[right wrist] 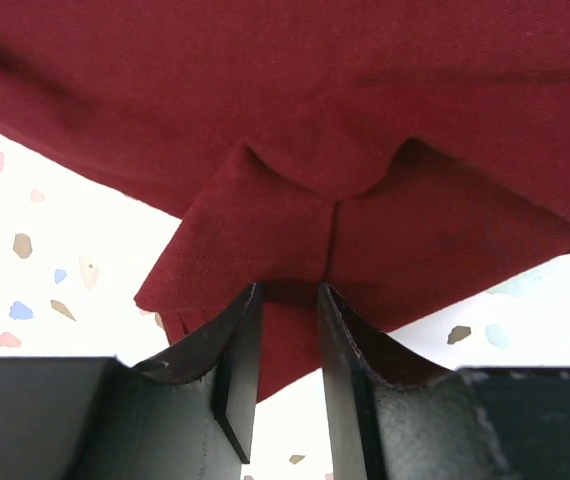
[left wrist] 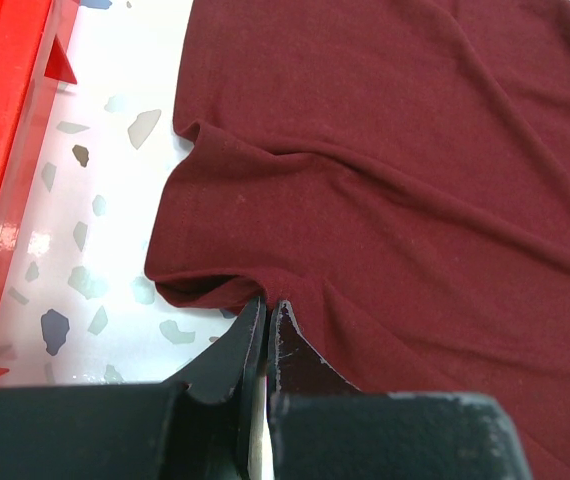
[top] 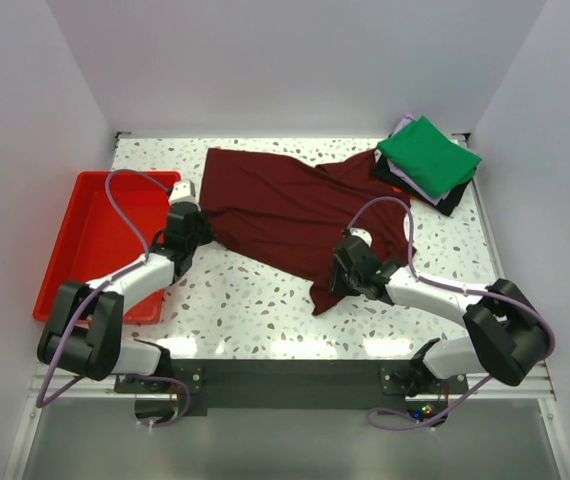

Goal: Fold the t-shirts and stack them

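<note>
A dark red t-shirt lies spread on the speckled table, with folds across it and a sleeve at its near side. At its left edge my left gripper is shut on the cloth; in the left wrist view, creases run into the touching fingertips. My right gripper is over the sleeve with its fingers a little apart. Dark red cloth shows between and beyond them, not clamped. At the back right, a stack holds a green folded shirt over lilac and black ones.
A red bin stands at the left, close beside my left gripper. Bare speckled table lies along the front, and a narrow strip is free at the right. Walls close in both sides and the back.
</note>
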